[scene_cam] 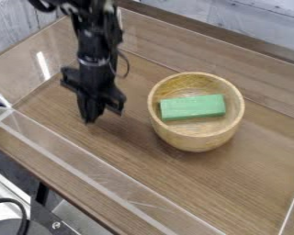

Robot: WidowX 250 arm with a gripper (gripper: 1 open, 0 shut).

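My dark gripper (88,103) reaches down from the top left to just above or at the bare wooden table, left of a round tan bowl. It looks blurred, and I see nothing clearly held between its fingers; it appears shut. In the bowl (197,137) lies a green block (191,106).
The wooden table (150,188) is clear in front and to the right of the bowl. Clear strips run along its left side, with a black cable at the lower left, off the edge.
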